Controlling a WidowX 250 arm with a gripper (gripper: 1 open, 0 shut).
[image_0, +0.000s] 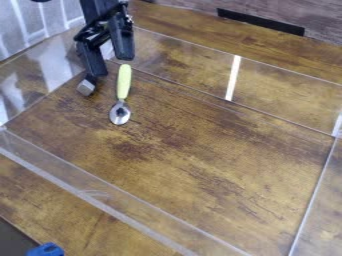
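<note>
My black gripper (107, 52) hangs at the upper left of the camera view, open, with its fingers spread above the wooden surface (187, 170). Just below and to the right of it lies a spoon (122, 92) with a pale yellow-green handle and a silver bowl, apart from the fingers. A small grey piece (86, 87) shows under the left finger; whether it is part of the gripper is hard to tell.
Clear low walls or panels edge the work area, with a bright white strip (234, 78) at the upper right. A blue object (44, 249) sits at the bottom left corner. The middle and right of the surface are clear.
</note>
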